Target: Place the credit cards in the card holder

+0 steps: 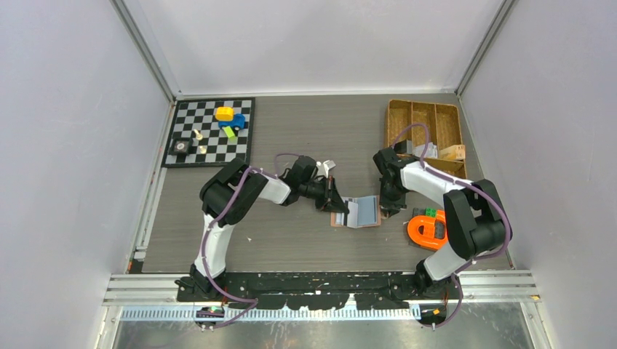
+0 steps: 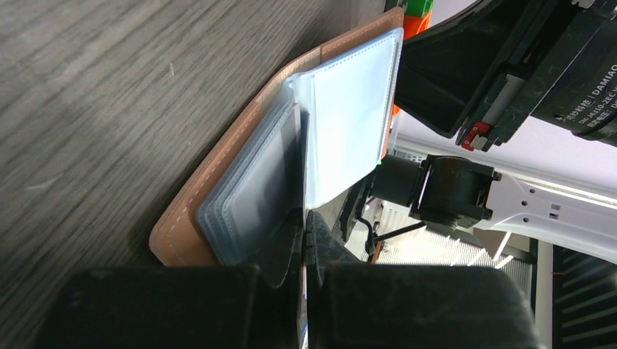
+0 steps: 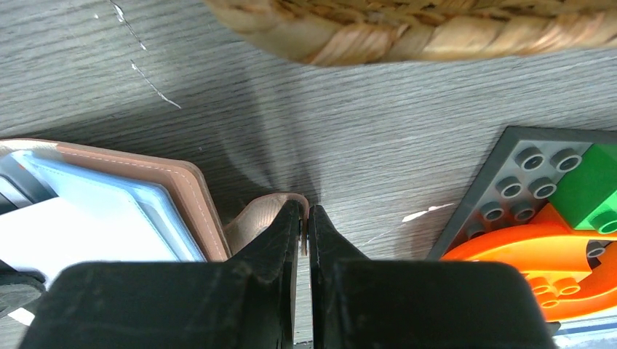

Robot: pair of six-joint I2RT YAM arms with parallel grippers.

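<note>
The card holder lies open on the table, with a brown cover [image 2: 182,225] and clear bluish sleeves [image 2: 360,102]. My left gripper is shut at the sleeves, pinching a thin white card [image 2: 304,156] that stands nearly edge-on in the left wrist view. From above, the card [image 1: 353,214] crosses the middle of the holder; how far it sits in a sleeve cannot be told. My right gripper is shut on the holder's brown closing tab [image 3: 255,217], just right of the cover.
A woven basket [image 1: 424,105] with compartments and several items stands at the back right. Orange and green toy parts [image 1: 426,230] lie right of the right gripper. A chessboard [image 1: 174,156] with toys sits far left. The table's centre back is clear.
</note>
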